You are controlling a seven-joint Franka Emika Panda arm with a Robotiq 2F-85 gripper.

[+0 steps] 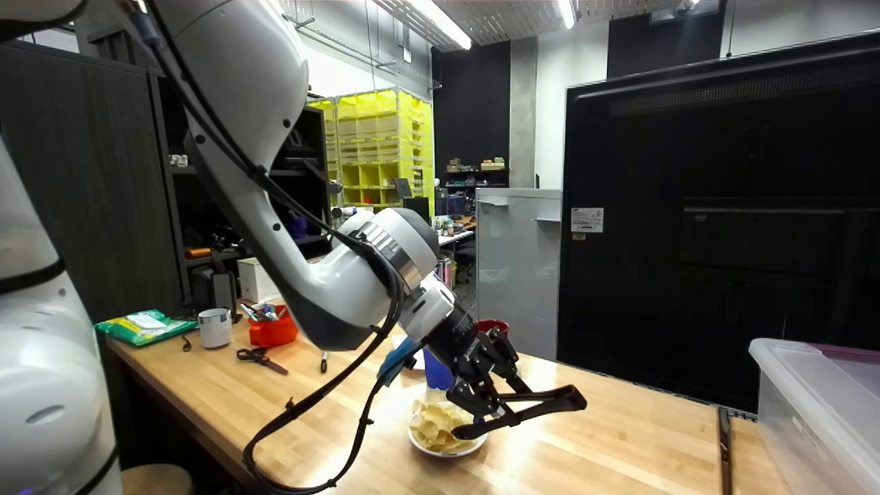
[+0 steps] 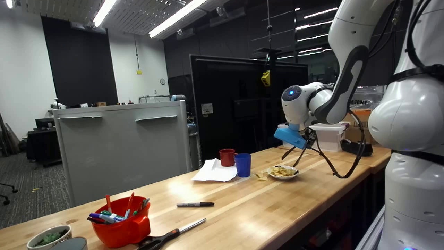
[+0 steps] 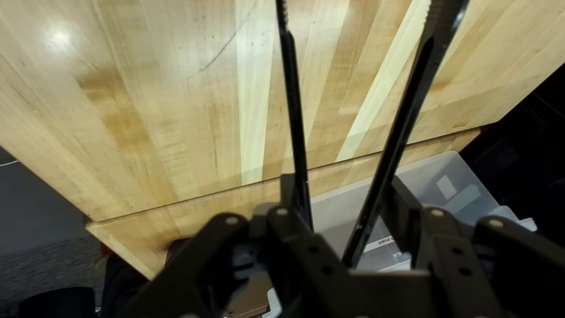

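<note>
My gripper is shut on a pair of black tongs (image 3: 296, 106), its fingers on either side of the two long arms. Those arms stand apart, and nothing shows between them but the tabletop behind. In exterior view 1 the tongs (image 1: 540, 403) reach out to the right from the gripper (image 1: 487, 389). One tip overlaps the right edge of a white plate (image 1: 429, 450) of yellow chips (image 1: 437, 425); whether it touches cannot be told. From exterior view 2, the tongs (image 2: 298, 157) hang above and right of the chips (image 2: 281, 171).
Behind the plate stand a blue cup (image 2: 243, 165) and a red mug (image 2: 227, 157), near white paper (image 2: 214, 171). A marker (image 2: 195, 204), scissors (image 2: 166, 238) and a red pen container (image 2: 120, 227) lie farther off. Clear table extends toward a plastic bin (image 1: 812, 412).
</note>
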